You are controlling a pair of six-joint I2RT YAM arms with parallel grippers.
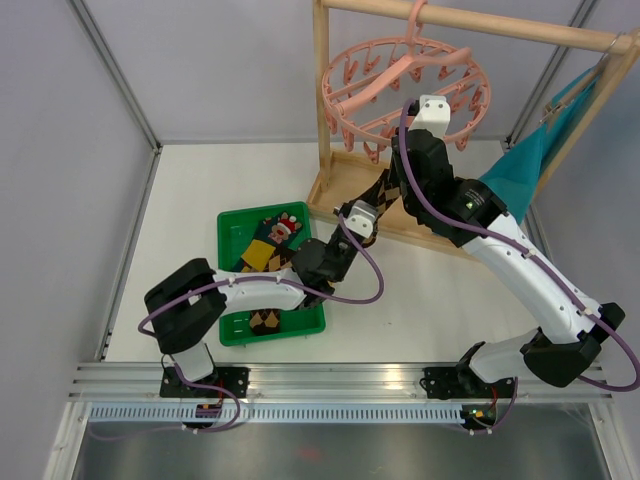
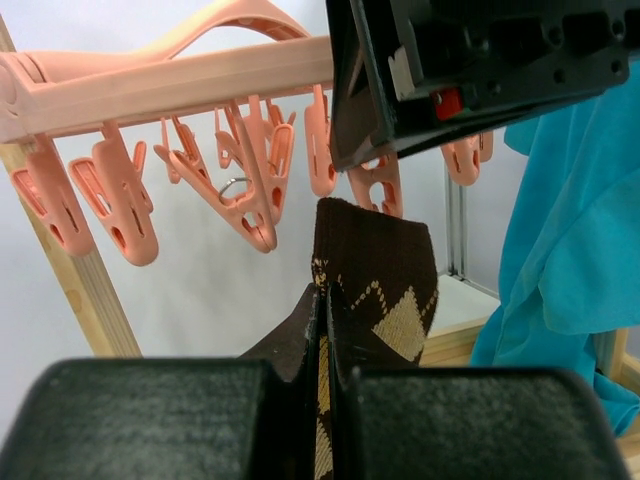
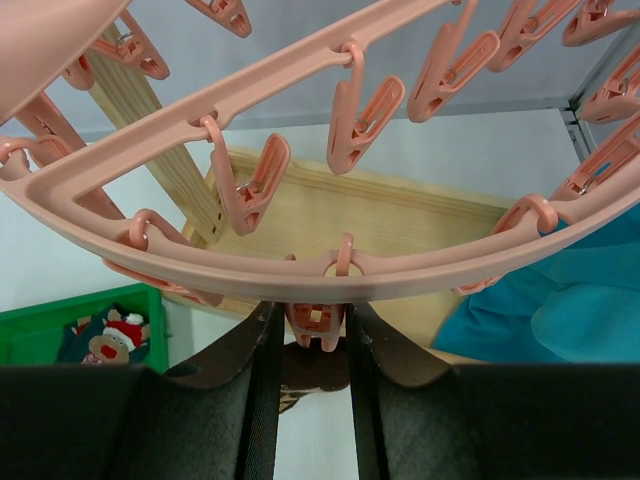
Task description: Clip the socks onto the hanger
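A dark brown sock (image 2: 395, 270) with tan diamonds is pinched in my left gripper, its top edge pointing up. The round pink hanger (image 1: 345, 100) hangs from the wooden bar. My right gripper is shut on one of its clips (image 3: 318, 318) at the near rim. In the left wrist view, that clip (image 2: 378, 182) hangs right above the sock's top edge; whether the edge sits inside its mouth cannot be told. From above, the arms hide most of the sock.
A green tray (image 1: 232, 225) on the left holds more socks, one with a Santa figure (image 3: 118, 335). Teal cloth (image 1: 520, 170) hangs at the right of the wooden frame (image 1: 322, 90). Several empty clips (image 2: 115, 195) hang around the hanger.
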